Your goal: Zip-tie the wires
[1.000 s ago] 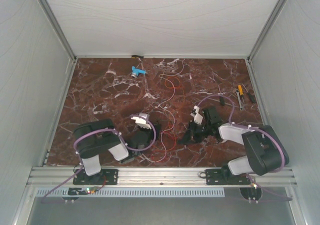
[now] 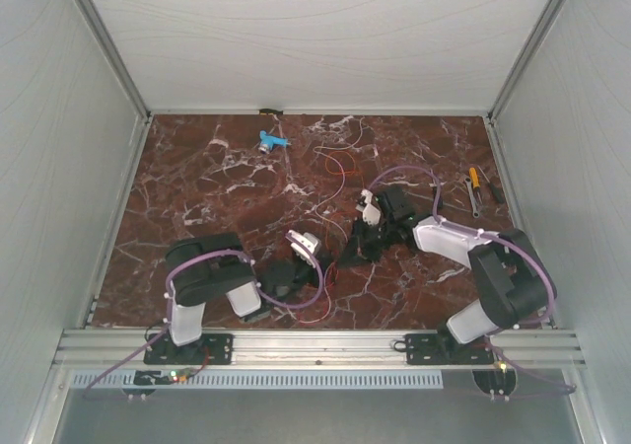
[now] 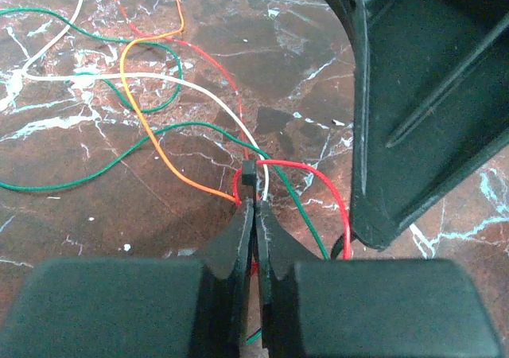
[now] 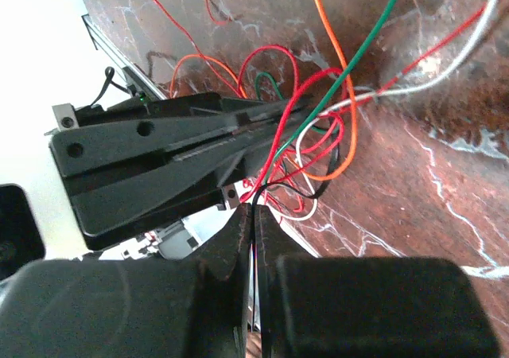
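In the left wrist view, wires in red [image 3: 318, 177], green [image 3: 191, 124], white [image 3: 215, 97] and orange [image 3: 139, 107] run together just ahead of my left gripper. That gripper is shut, with the small black head of a zip tie [image 3: 249, 172] at its fingertips. The right wrist view shows the black zip tie strip [image 4: 274, 184] curving beside the bunched wires [image 4: 306, 147]. Its thin end runs between the fingers of my right gripper, which is shut on it. Whether the tie fully encircles every wire cannot be told.
From above, both arms meet near the table's front middle, very close together. A blue tool [image 2: 271, 141] lies at the back left, a yellow-handled screwdriver [image 2: 474, 177] and a wrench [image 2: 471, 197] at the right. Loose wire [image 2: 340, 168] trails toward the back. Left table is otherwise clear.
Both grippers have come closer together: the left moved rightward and the right moved leftward and slightly up in the top view. The wires near them now lie differently.
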